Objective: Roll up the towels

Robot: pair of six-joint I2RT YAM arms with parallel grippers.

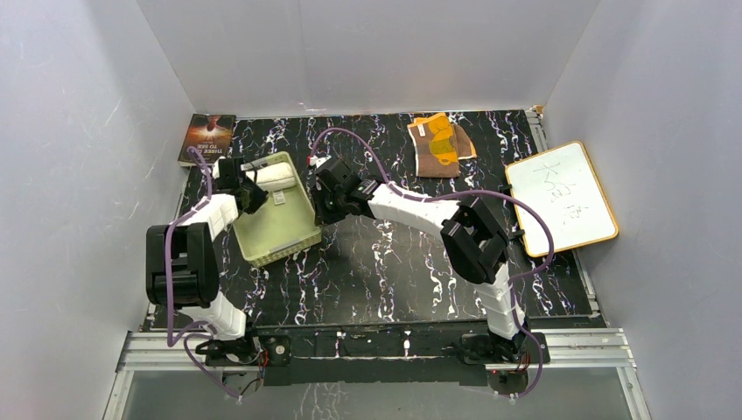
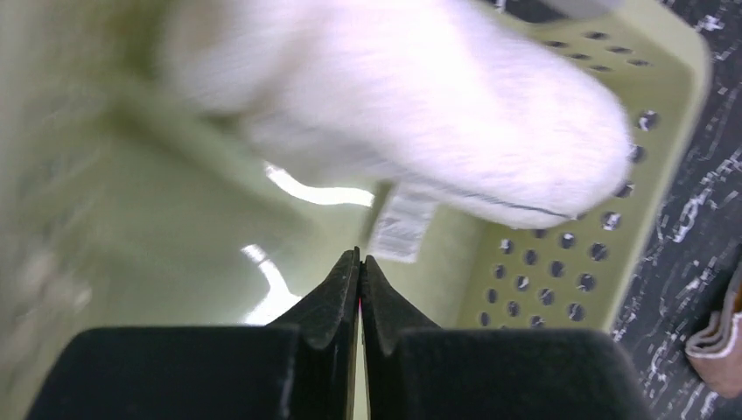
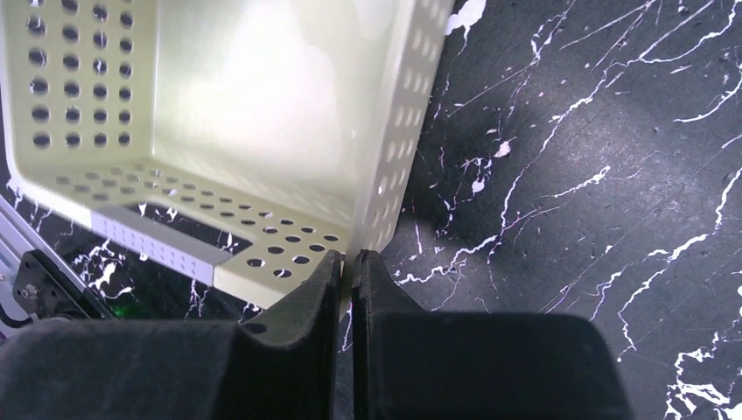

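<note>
A rolled white towel (image 1: 276, 174) (image 2: 455, 114) lies in the far end of the pale green basket (image 1: 271, 241). My left gripper (image 1: 259, 199) is inside the basket by the towel, shut with nothing visible between its fingertips. My right gripper (image 1: 320, 219) is shut on the basket's right wall (image 3: 394, 157), near its front corner. Brown and orange folded towels (image 1: 433, 157) lie at the back right of the table.
A book (image 1: 207, 131) lies at the back left. A whiteboard (image 1: 560, 197) stands along the right edge. The middle and front of the marble-patterned table (image 1: 376, 289) are clear.
</note>
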